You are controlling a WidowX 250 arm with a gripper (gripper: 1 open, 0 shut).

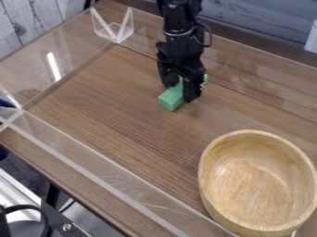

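Observation:
The black robot arm hangs down from the top centre of the camera view, with its gripper [180,81] low over a green object [171,101] on the wooden table. The gripper's body and fingers cover the upper part of the green object. I cannot tell whether the fingers are open, shut or holding it.
A large round wooden bowl [253,185] fills the lower right. A clear plastic piece [113,26] stands at the top left. Black cables [25,213] lie at the lower left corner. The middle and left of the table [99,120] are mostly free.

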